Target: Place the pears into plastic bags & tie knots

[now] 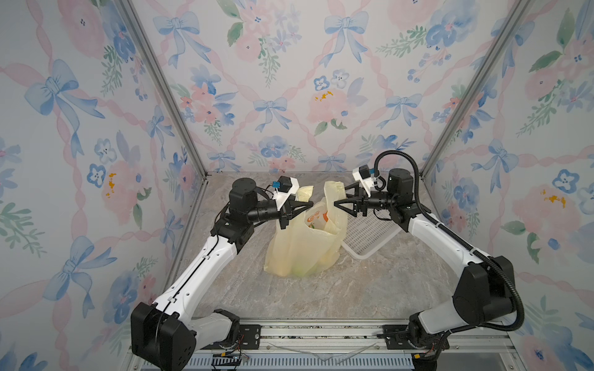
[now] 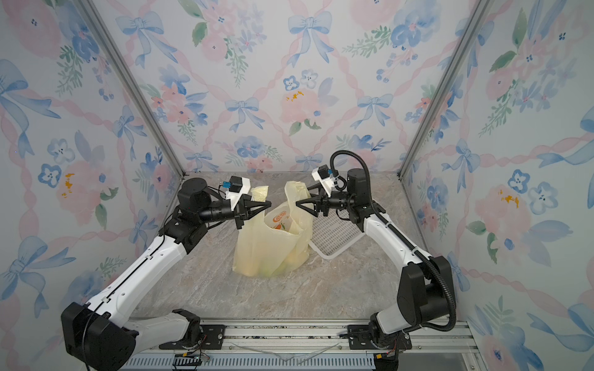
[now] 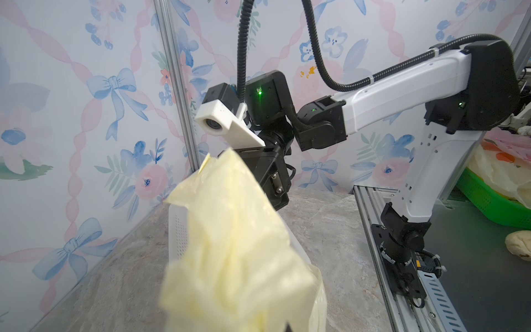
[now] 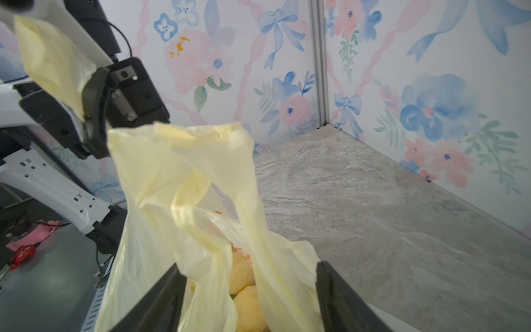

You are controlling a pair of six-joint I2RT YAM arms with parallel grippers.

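A pale yellow plastic bag (image 1: 303, 247) stands on the table, its mouth open and an orange print showing inside. Several yellowish pears (image 4: 250, 310) lie in it, seen through the opening in the right wrist view. My left gripper (image 1: 307, 206) is shut on the bag's left handle, whose end sticks up beyond the fingers. At the right handle (image 1: 334, 193), my right gripper has its blurred fingers (image 4: 172, 298) spread apart, with bag film lying between them. Whether those fingers touch the film cannot be told.
A white perforated basket (image 1: 365, 254) sits behind and right of the bag, under my right arm. The table front (image 1: 359, 296) and its left side are bare. Beyond the rail, a green basket (image 3: 486, 196) appears in the left wrist view.
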